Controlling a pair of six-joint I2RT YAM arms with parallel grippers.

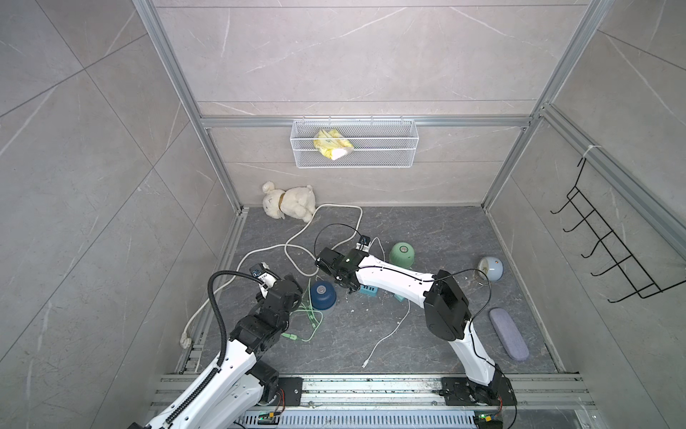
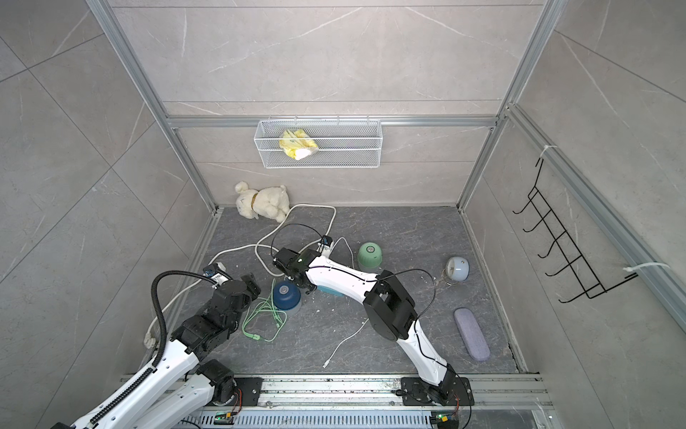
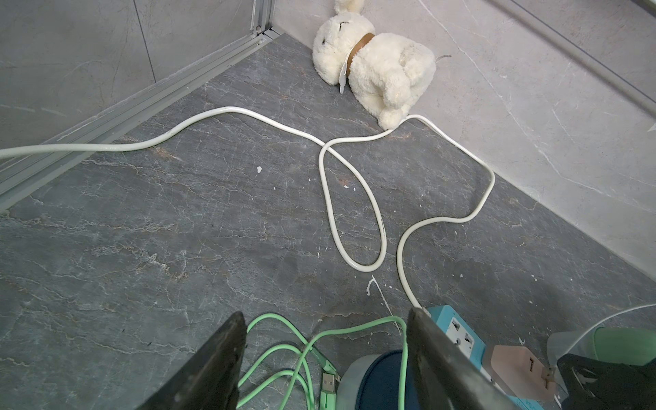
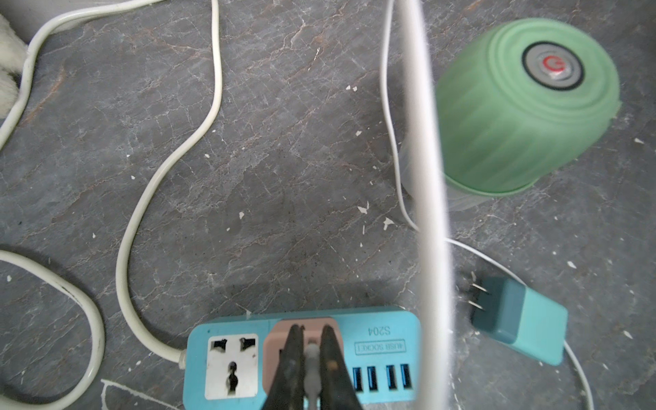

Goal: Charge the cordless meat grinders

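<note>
A blue grinder (image 1: 323, 294) sits between my grippers, a green one (image 4: 526, 116) at the back right. My left gripper hangs part open over green cables (image 3: 287, 321) left of the blue grinder. My right gripper is shut on a slim grey-white piece, probably a cable part, above the cyan power strip (image 4: 372, 341), whose pink section lies behind the fingertips. A cyan charger (image 4: 519, 317) lies right of the strip with its prongs exposed.
A white plush toy (image 1: 289, 200) lies at the back left among loose white cord. A white round object (image 1: 490, 268) and lilac case (image 1: 508, 332) are on the right. A wire basket (image 1: 353, 143) hangs on the back wall.
</note>
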